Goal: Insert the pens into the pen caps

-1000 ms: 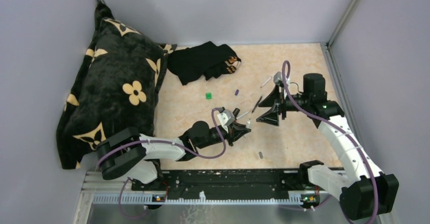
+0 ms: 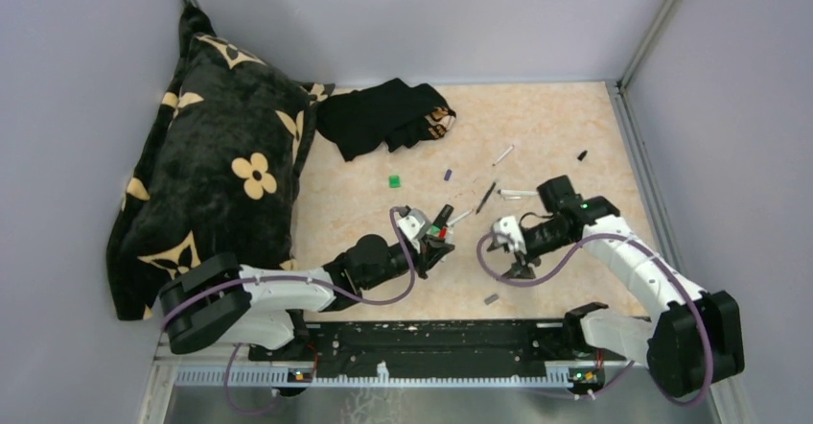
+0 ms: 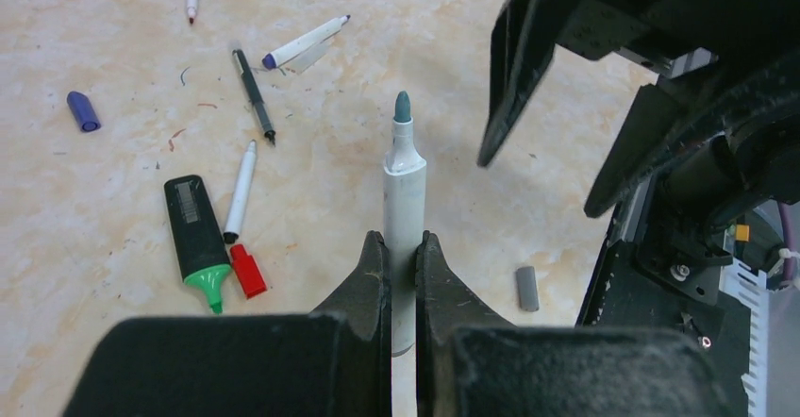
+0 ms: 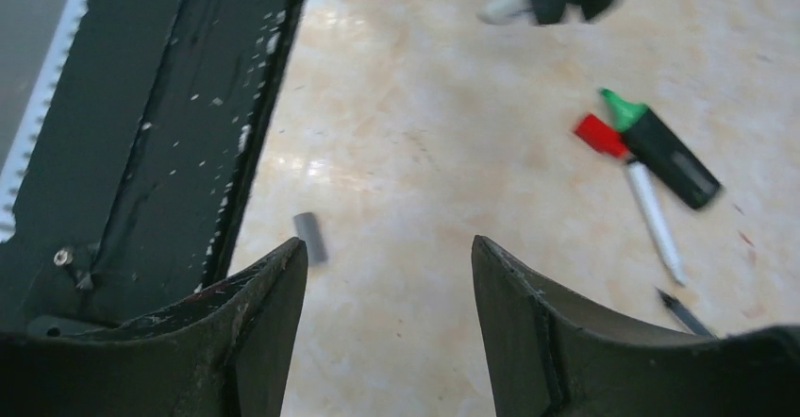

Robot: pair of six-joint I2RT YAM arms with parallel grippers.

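A white marker with a bare teal tip (image 3: 403, 191) points away from my left gripper, whose fingers are shut on its body. My right gripper is open, with nothing between its fingers; in the left wrist view its dark fingers (image 3: 514, 87) hang over the table to the right of the marker. A small grey cap (image 3: 527, 289) lies by the front edge, below and apart from the right fingers. On the table lie a blue cap (image 3: 83, 111), a red cap (image 3: 248, 271), a green cap (image 2: 394, 181) and a black cap (image 2: 582, 155).
Lying loose are a black highlighter with a green tip (image 3: 196, 224), a slim white pen (image 3: 241, 191), a dark pen (image 3: 253, 94) and white markers (image 3: 307, 41). A black cloth (image 2: 383, 117) covers the back left. Bare table surrounds the grey cap.
The right arm has swung forward and left, toward the front edge. My left gripper has drawn slightly left with the marker. The grey cap's position and angle have shifted a little.
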